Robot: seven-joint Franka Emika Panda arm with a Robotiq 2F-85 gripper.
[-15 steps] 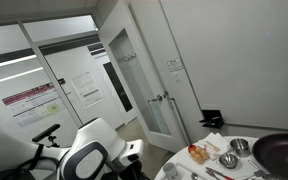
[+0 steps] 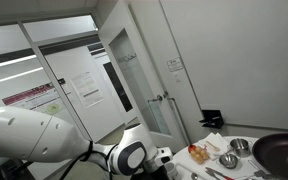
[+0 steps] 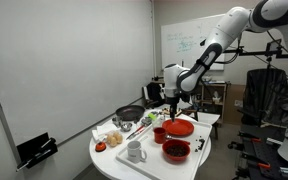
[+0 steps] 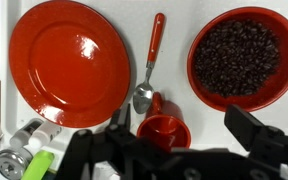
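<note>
In the wrist view my gripper is open over the table, its dark fingers spread wide with nothing held between them. A red mug point(image 4: 164, 131) lies in view between the fingers, its lower part partly hidden by the gripper. Above the mug is a spoon point(image 4: 156, 38) with a red handle. To the left is a glossy red plate point(image 4: 69, 65), empty. At the upper right, a red bowl point(image 4: 200, 70) holds dark beans point(image 4: 236, 58).
A white mug point(image 3: 136, 152) stands near the red bowl point(image 3: 176, 149). Tomato point(image 3: 100, 147) and dark pan point(image 3: 130, 112) sit farther along the table. Small metal bowls point(image 2: 239, 146) and a large pan point(image 2: 281, 153) crowd the other side. Bottles point(image 4: 14, 160) stand at lower left.
In exterior view 1 the white arm has shifted to the right across the lower part of the picture. The tableware there looks unmoved.
</note>
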